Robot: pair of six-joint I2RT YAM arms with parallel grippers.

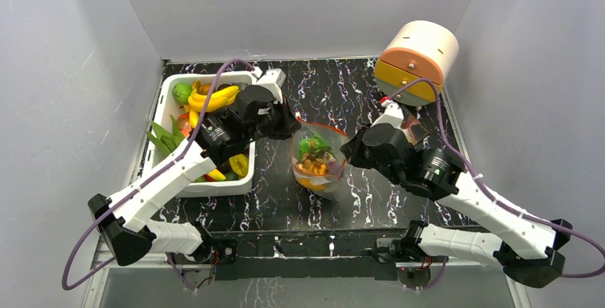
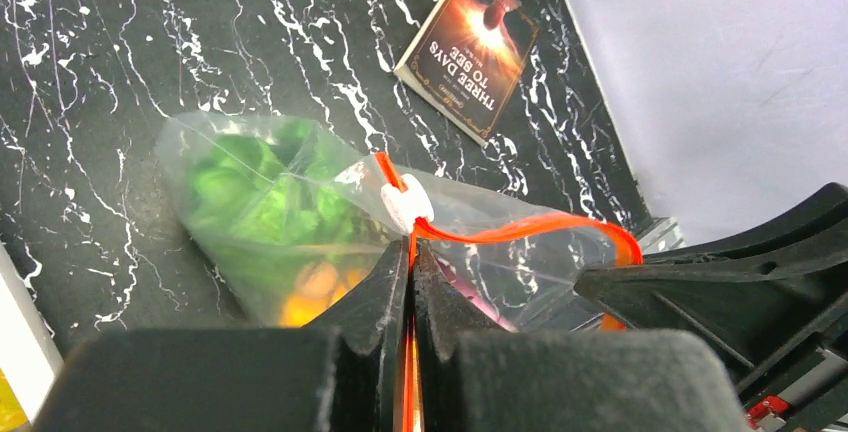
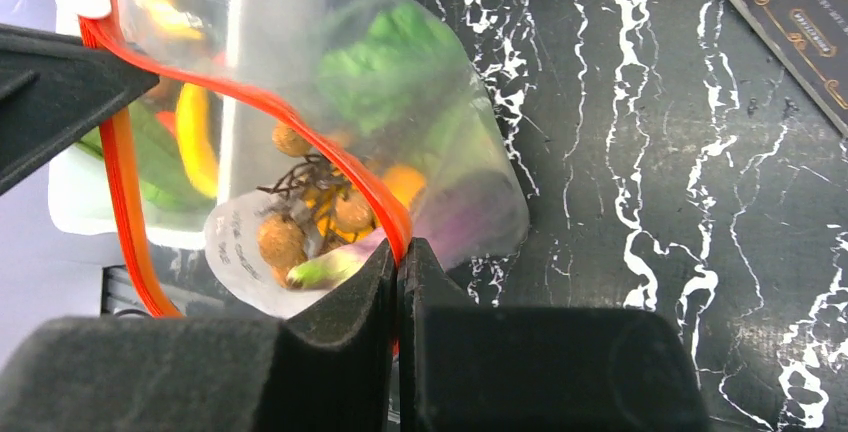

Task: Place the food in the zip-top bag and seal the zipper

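Observation:
A clear zip top bag (image 1: 305, 150) with an orange zipper hangs between my two grippers, its mouth spread and facing up. Green leaves, orange pieces and brown lumps of food (image 3: 353, 210) lie inside it. My left gripper is shut on the bag's orange rim, close to the white slider (image 2: 407, 202). On the opposite side of the mouth, my right gripper is shut on the orange rim too. The bag's lower part sags toward the table. In the top view the fingertips of both grippers are hard to make out.
A white bin (image 1: 218, 188) of fruit and vegetables stands left, under my left arm. At the back right is a round-topped drawer box (image 1: 417, 58). A book (image 2: 474, 50) lies on the table behind my right arm. Dark marble tabletop (image 1: 314, 87) is clear behind the bag.

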